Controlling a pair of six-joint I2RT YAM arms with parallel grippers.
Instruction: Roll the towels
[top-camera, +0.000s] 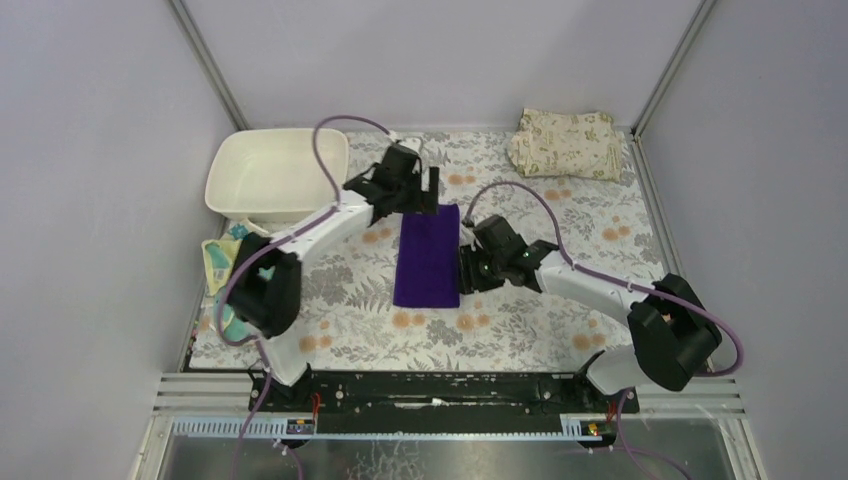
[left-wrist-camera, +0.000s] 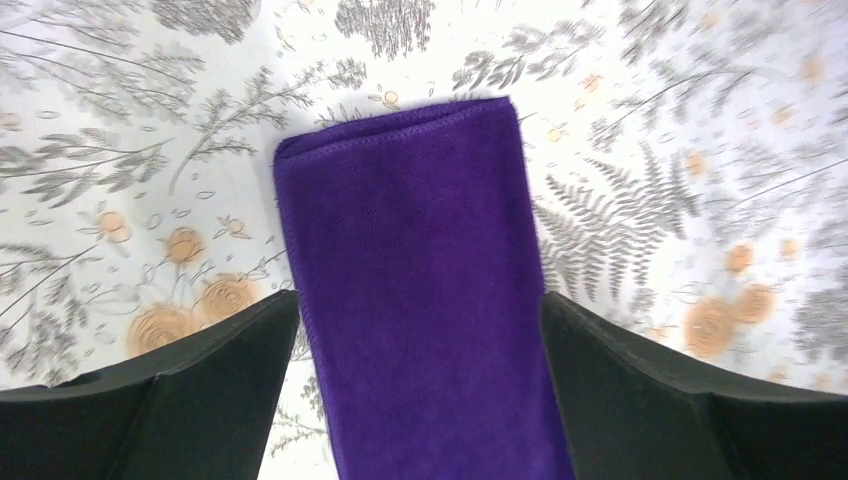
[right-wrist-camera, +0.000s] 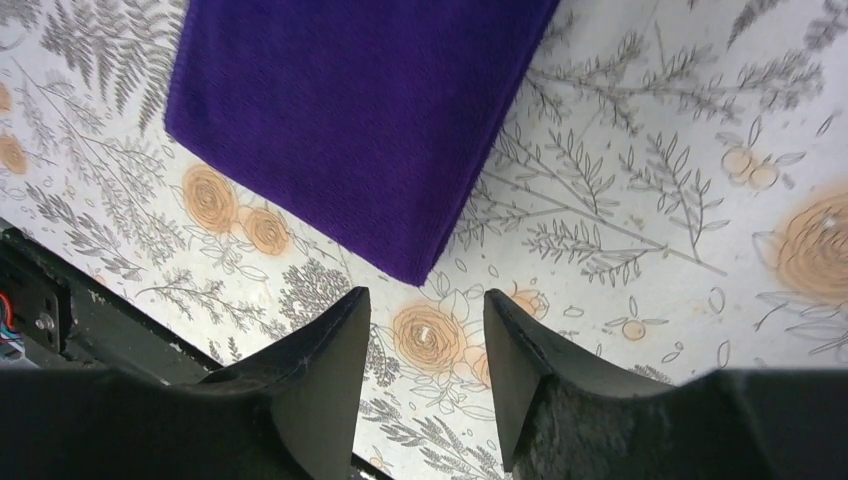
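A purple towel (top-camera: 427, 260), folded into a long strip, lies flat on the patterned table, its length running away from me. The left wrist view shows the far end of the towel (left-wrist-camera: 400, 200), where two folded layers show along the edge. My left gripper (top-camera: 430, 190) hangs above that far end, fingers spread wide and nothing between them. At the near right corner, my right gripper (top-camera: 466, 270) stands part open. In the right wrist view the towel's corner (right-wrist-camera: 420, 262) lies ahead of the right fingertips (right-wrist-camera: 352, 305), clear of them, with only tablecloth between them.
An empty white bin (top-camera: 278, 212) stands at the back left. Yellow and teal cloths (top-camera: 218, 268) lie at the left edge, partly behind the left arm. A folded floral cloth (top-camera: 566, 145) sits at the back right. Right of the towel, the table has free room.
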